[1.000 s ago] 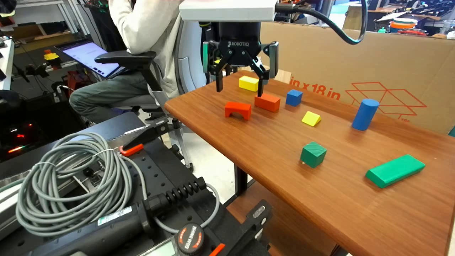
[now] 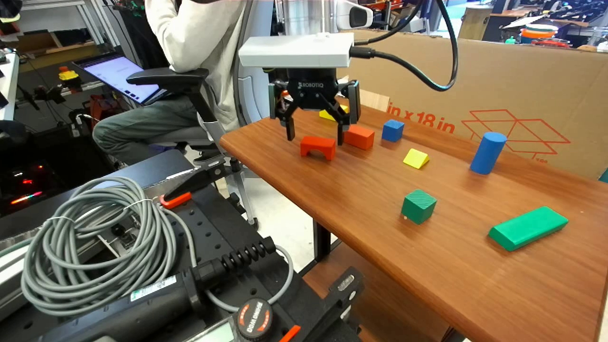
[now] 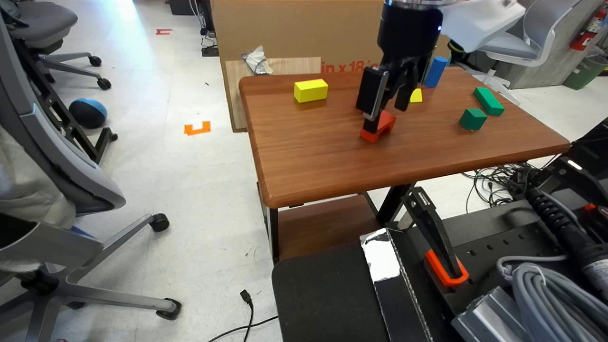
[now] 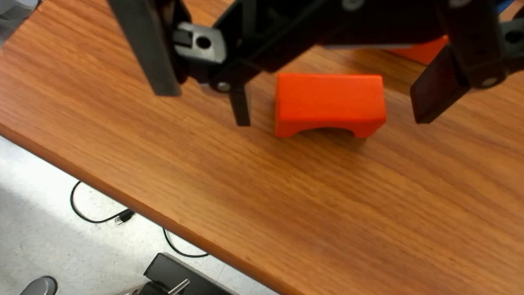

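Note:
A red arch block [image 2: 318, 146] lies on the wooden table with its cutout down. My gripper [image 2: 315, 137] is open over it, one finger to each side in exterior view 1. From the wrist, the same red arch block [image 4: 330, 100] shows between the spread fingertips, with a gap on both sides and nothing held. In exterior view 2 the gripper partly covers the red arch block [image 3: 379, 128]. Close behind the right finger lies a red rectangular block [image 2: 360, 137], mostly hidden by the gripper in the wrist view.
Around the table [image 2: 365, 188] stand a blue cube [image 2: 393, 130], yellow wedge [image 2: 416, 158], blue cylinder [image 2: 488, 153], green cube [image 2: 419, 206], green slab [image 2: 528, 228] and yellow block [image 3: 311, 90]. A cardboard panel [image 2: 513, 74] borders the back. Bare tabletop lies in front of the arch.
My gripper has come down, and slightly left in exterior view 1, so its fingers are lower about the red arch. It stays open. The blocks have not moved.

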